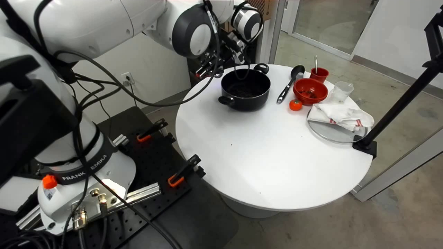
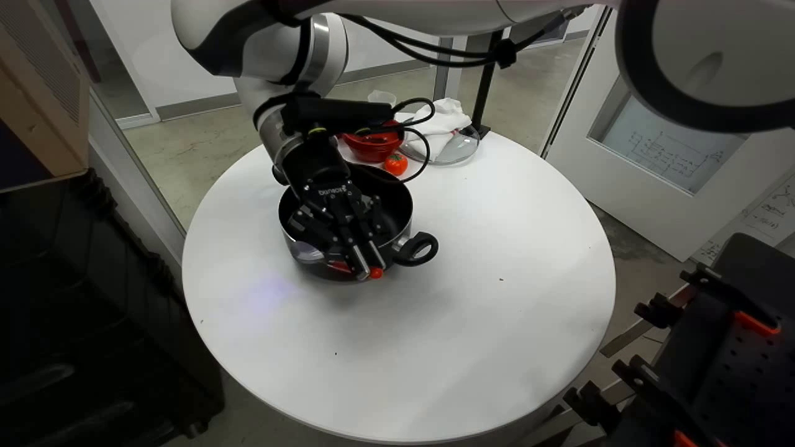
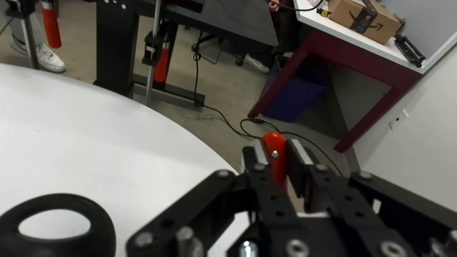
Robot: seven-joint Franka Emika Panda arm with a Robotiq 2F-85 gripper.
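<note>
My gripper (image 2: 370, 265) is shut on a red-handled utensil (image 3: 276, 159). Its rounded red end pokes out between the fingertips in the wrist view. Exterior view 2 shows a red end (image 2: 376, 273) at the fingertips and a pale, see-through part (image 2: 306, 252) on the other side; its exact shape is unclear. The black two-handled pot (image 1: 245, 90) stands upright on the white round table (image 1: 265, 153). In exterior view 2 the gripper overlaps the pot's near side; exterior view 1 places the fingers left of the pot, above the table's edge.
Beyond the pot lie a black ladle (image 1: 285, 90), a tomato (image 1: 295, 105), a red bowl (image 1: 310, 92), a red cup (image 1: 319, 75) and a clear container (image 1: 341, 92). A white cloth (image 1: 338, 114) covers part of a glass lid (image 1: 332, 133). The table's middle is free.
</note>
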